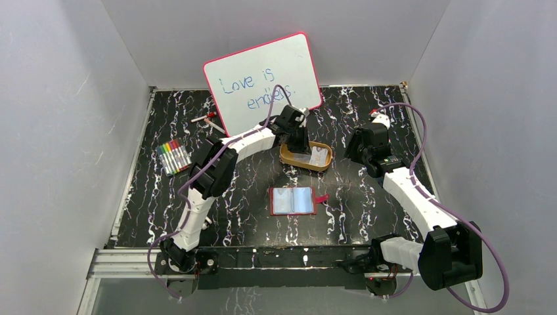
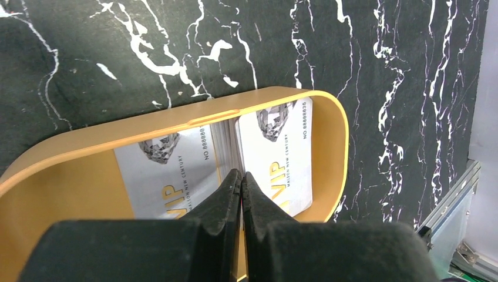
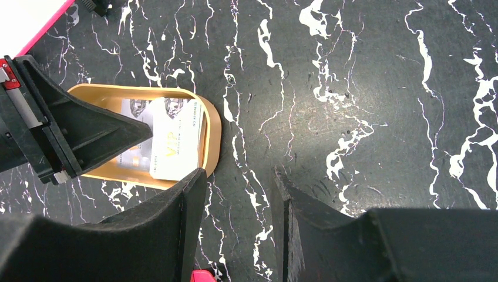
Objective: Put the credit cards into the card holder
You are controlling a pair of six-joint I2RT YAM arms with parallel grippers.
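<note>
Pale cards printed with a diamond and "VIP" lie in a tan oval tray (image 1: 305, 166). In the left wrist view they form a left group of cards (image 2: 170, 170) and a right stack of cards (image 2: 277, 155) leaning against the tray's end. My left gripper is over the tray, its fingertips together in front of the cards, and nothing shows between them. The open card holder (image 1: 293, 201), red-edged with clear sleeves, lies flat in front of the tray. Off to the tray's right, above bare table, my right gripper stands open and empty.
A whiteboard (image 1: 263, 72) with writing leans at the back, close behind the tray. Several coloured markers (image 1: 173, 157) lie at the left, and a few loose pens (image 1: 203, 118) rest near the board. The table right of the card holder is clear.
</note>
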